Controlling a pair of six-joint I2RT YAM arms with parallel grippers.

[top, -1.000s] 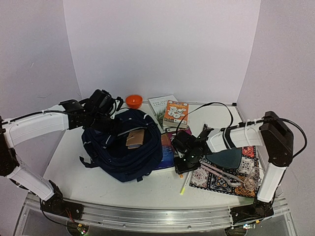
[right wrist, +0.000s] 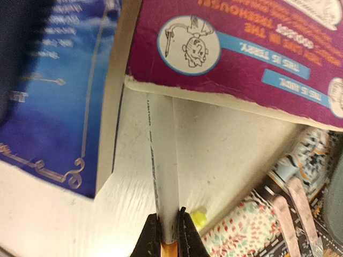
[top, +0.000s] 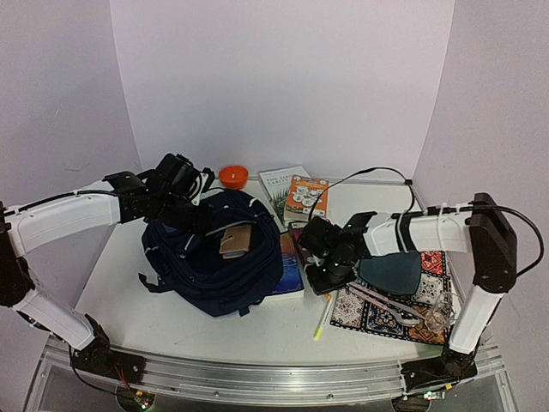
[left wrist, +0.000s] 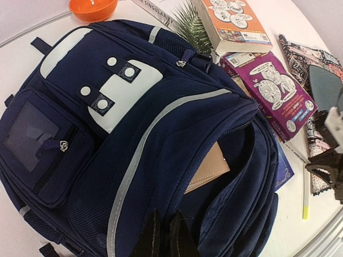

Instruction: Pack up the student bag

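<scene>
The navy bag (top: pixel 210 287) lies with its mouth open on the left, a tan notebook (top: pixel 236 241) inside. At the bag's upper opening edge, my left gripper is shut on the fabric. My right gripper is shut on a slim white pen (right wrist: pixel 163 144) with an orange end, which shows below the fingers in the top view. A purple book (right wrist: pixel 230 69) covers the pen's far end in the right wrist view. Beside that book lies a blue book (right wrist: pixel 64 101). A yellow-ended highlighter (top: pixel 321 323) rests on the table nearby.
An orange book (top: pixel 305 199) and a white book (top: pixel 279 182) lie behind the bag, near an orange bowl (top: pixel 233 177). On the right, a patterned cloth (top: pixel 369 319) bears a dark teal item (top: pixel 395 273) and utensils (top: pixel 386 307). The front table strip is mostly clear.
My right gripper has shifted right and slightly away from the front edge. The pen's orange end has moved right with it. The left arm and bag have stayed put.
</scene>
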